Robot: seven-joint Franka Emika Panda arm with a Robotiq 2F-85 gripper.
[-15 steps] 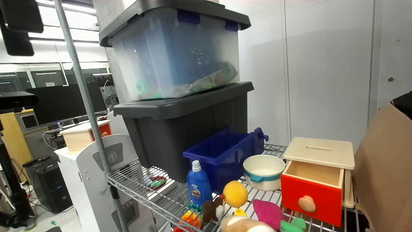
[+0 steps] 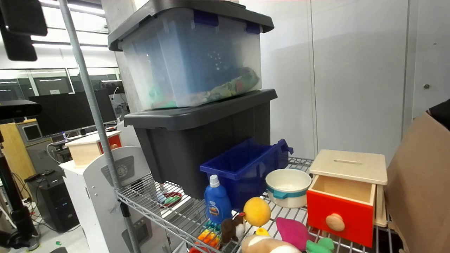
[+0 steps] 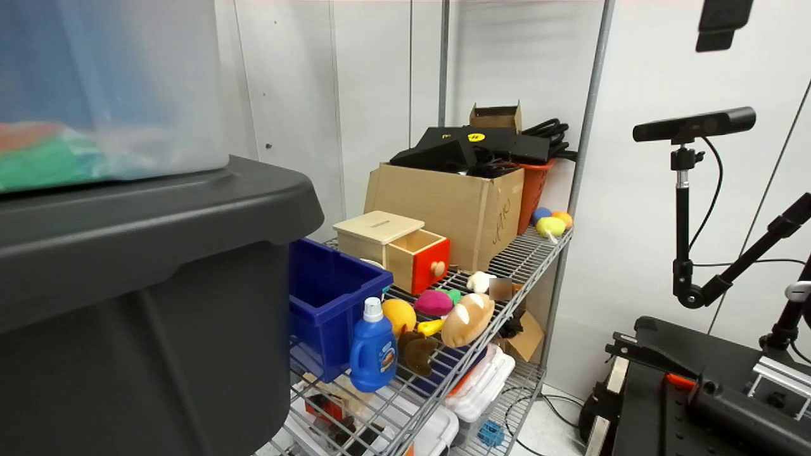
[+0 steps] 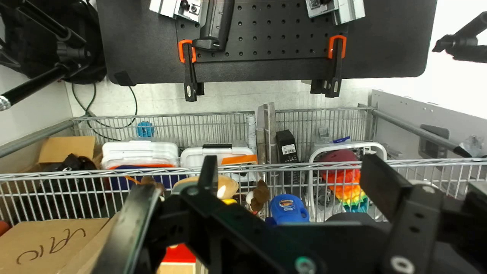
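Note:
In the wrist view my gripper stands open, its two black fingers wide apart with nothing between them. Behind the fingers lie shelf items, among them a blue detergent bottle (image 4: 288,207) and a brown plush toy (image 4: 260,195). On the wire shelf, a wooden box has its red-fronted drawer (image 2: 340,215) pulled out; the part of its inside that shows looks empty. Left of it are a cream pot (image 2: 288,185) with a teal handle and a blue bin (image 2: 236,177). A yellow-orange ball (image 2: 257,211), a magenta toy (image 2: 292,233) and a bread-like toy (image 3: 467,319) sit near the front.
Large stacked storage boxes (image 2: 202,143) crowd one end of the shelf, and a cardboard box (image 3: 433,209) stands beside the wooden box at the other. A metal post (image 2: 86,84) rises at the shelf's corner. Open air lies in front of the shelf.

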